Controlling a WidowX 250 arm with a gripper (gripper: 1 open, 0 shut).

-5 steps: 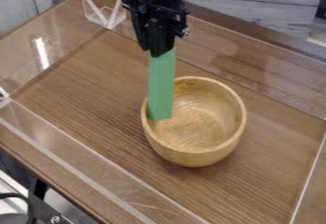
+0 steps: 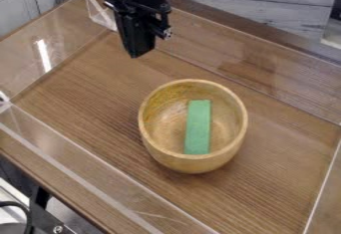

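A round light wooden bowl stands in the lower middle of the wooden surface. A green rectangular block lies inside it, toward the right of the bowl's floor. The black gripper is high in the upper middle-left, above and behind the bowl, apart from the block, with nothing green between its fingers. Whether its fingers stand open or shut is hard to make out.
The wooden surface is clear to the left and right of the bowl. A pale wall or panel runs along the upper right, and a dark cable shows at the lower left corner.
The green block, earlier held upright by the gripper over the bowl, now lies in the bowl. The gripper has let it go and moved to the left.
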